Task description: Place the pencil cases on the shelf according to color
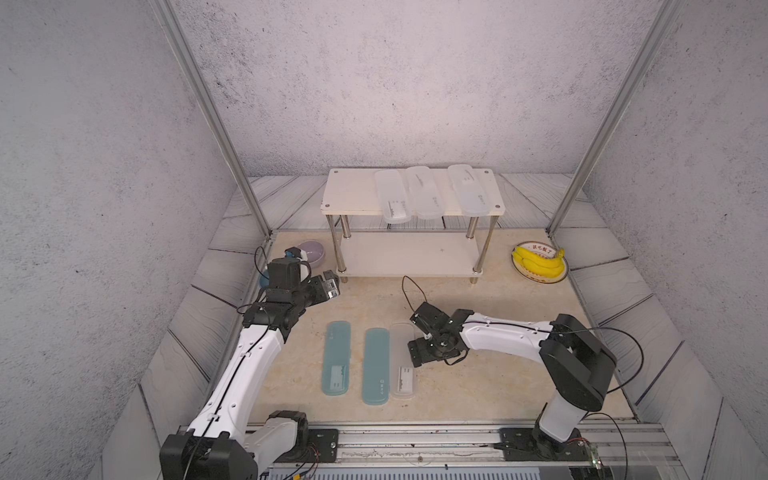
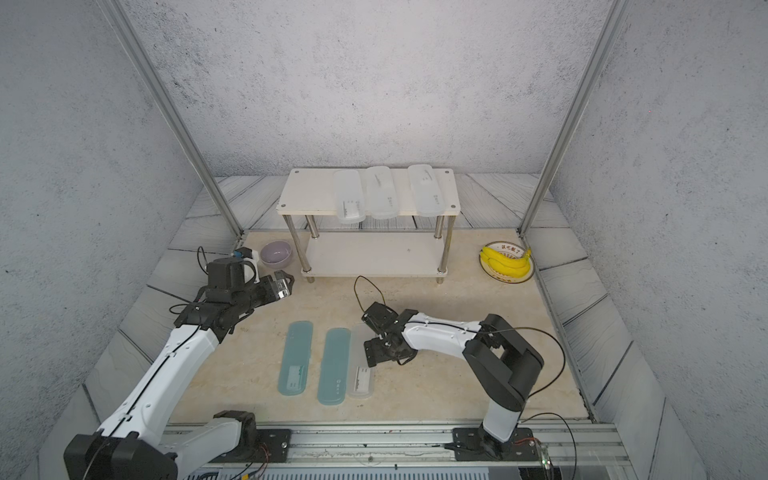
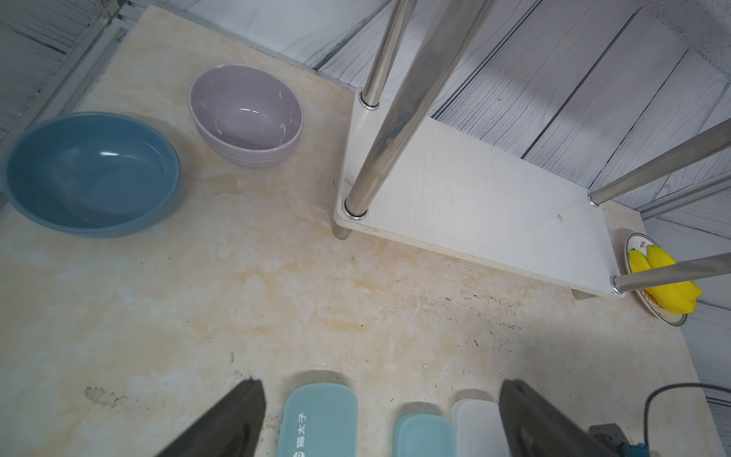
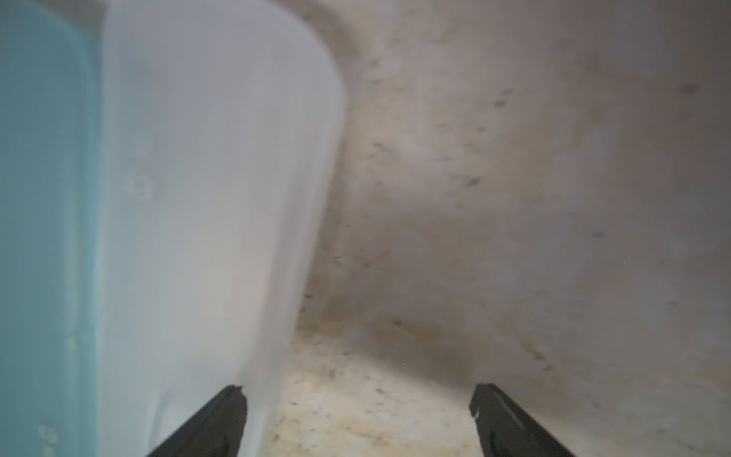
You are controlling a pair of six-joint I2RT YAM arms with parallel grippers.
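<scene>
Three clear-white pencil cases, among them a middle one (image 1: 425,193), lie side by side on the top board of the white shelf (image 1: 349,190). On the table are a teal case (image 1: 336,356), a second teal case (image 1: 376,365) and a clear-white case (image 1: 403,381) right against it. My right gripper is part open over the right edge of that white case (image 4: 205,190); bare table shows between its fingers. Left of the shelf, my left gripper hangs open over the table, its fingers apart and empty.
The lower shelf board (image 1: 408,254) is bare. A mauve bowl (image 3: 247,110) and a blue bowl (image 3: 91,175) stand left of the shelf. A plate of bananas (image 1: 537,262) is on the right. Open table lies in front of the shelf.
</scene>
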